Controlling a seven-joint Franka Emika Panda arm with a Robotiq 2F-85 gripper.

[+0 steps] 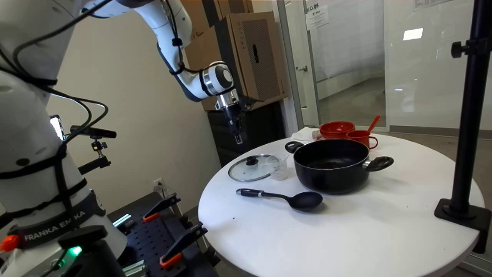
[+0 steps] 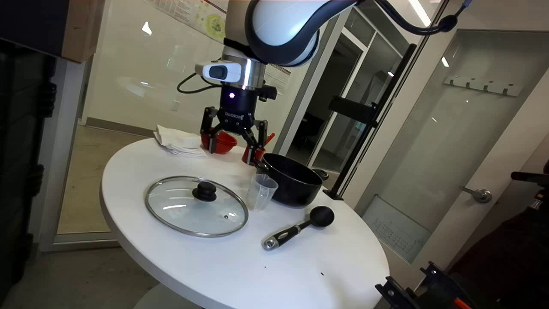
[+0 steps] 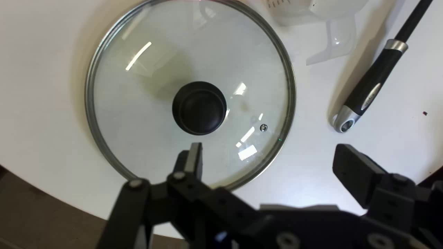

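Note:
Raised above the white table, my gripper [image 2: 229, 152] is open, its fingers wide apart with nothing between them. Below it lies the glass lid [image 3: 137, 108], flat on the table with its black knob [image 3: 199, 108] upward. In the wrist view the knob sits ahead of the fingertips, nearer the left finger [image 3: 193, 162]. A black pot [image 1: 329, 173] with two handles stands uncovered, its inside dark. Beside the lid is a clear measuring cup [image 2: 261, 192], and a black spoon [image 1: 306, 201] rests in front of the pot.
A red bowl [image 1: 337, 129], a red mug [image 1: 358, 135] holding a red utensil, and a folded white cloth [image 2: 178, 140] sit at the back. A black pole [image 1: 466, 115] is fixed at the table's edge. The front of the table [image 1: 350, 235] is clear.

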